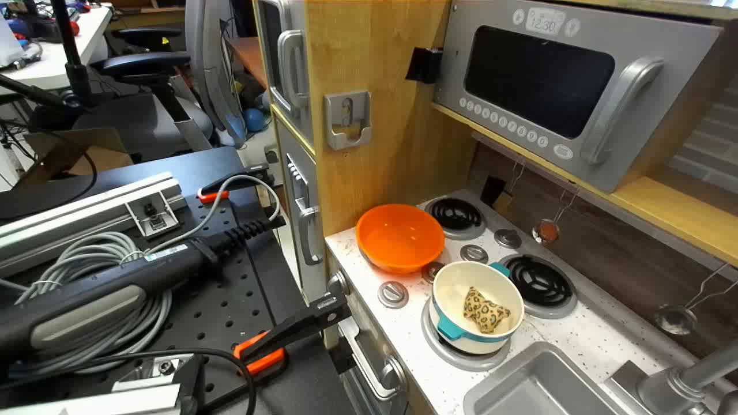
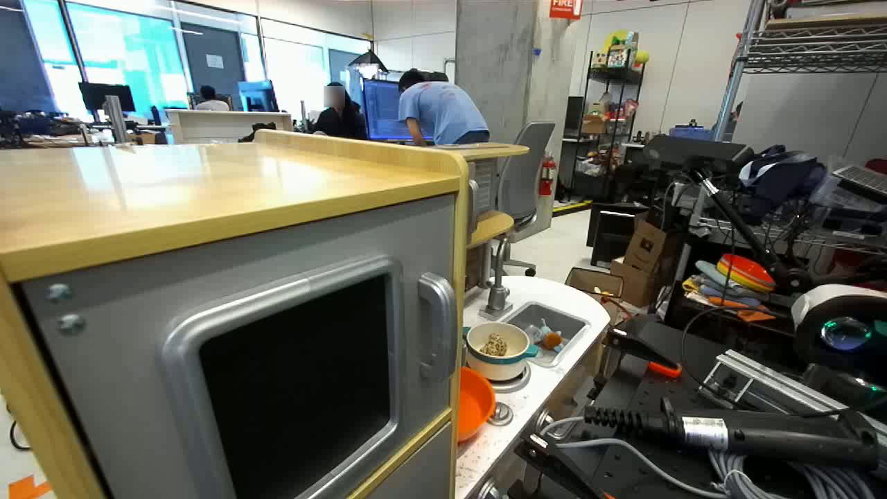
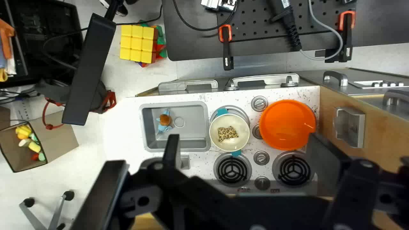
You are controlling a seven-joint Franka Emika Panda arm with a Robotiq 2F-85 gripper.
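Note:
In the wrist view my gripper stands open high above the toy kitchen counter, its two fingers wide apart and nothing held between them. Below it, a cream pot (image 3: 240,142) with teal handles sits on a burner. Inside the pot lies a small leopard-print cloth pouch (image 3: 227,133), also seen in exterior view 1, where the pot (image 1: 450,290) stands upright. An orange bowl (image 3: 287,124) rests beside the pot, close to the wooden side panel. A blue and brown plush toy (image 3: 165,120) lies in the grey sink (image 3: 191,136). Neither exterior view shows the gripper.
Two black-coil burners (image 3: 232,170) lie along the counter's back, below the toy microwave (image 1: 539,76). A faucet (image 2: 497,287) rises behind the sink. A wooden panel (image 1: 380,173) bounds the bowl's side. Across from the counter stands a black table (image 1: 228,290) with clamps and cables.

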